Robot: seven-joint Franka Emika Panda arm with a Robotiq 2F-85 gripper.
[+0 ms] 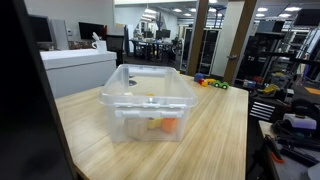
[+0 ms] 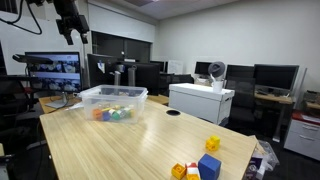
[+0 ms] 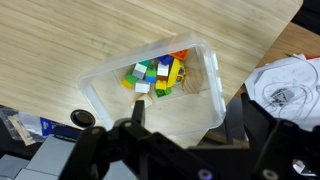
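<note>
A clear plastic bin (image 1: 150,98) stands on the wooden table, and in the wrist view the same bin (image 3: 205,120) lies below my gripper. Several small coloured blocks (image 3: 160,74) rest inside it, gathered at one end: red, yellow, green, blue and white among them. My gripper is open, its two dark fingers well apart, with only the bin's floor visible between them. From the second exterior view, the gripper (image 2: 76,38) hangs high above the table at the upper left, clear of the bin (image 2: 112,97).
At the far end of the table sit loose pieces, including a blue block (image 2: 209,167) and a yellow piece (image 2: 213,142). A black disc (image 2: 173,112) lies near the table's edge. Bare wood (image 2: 130,150) spreads between the bin and the loose pieces.
</note>
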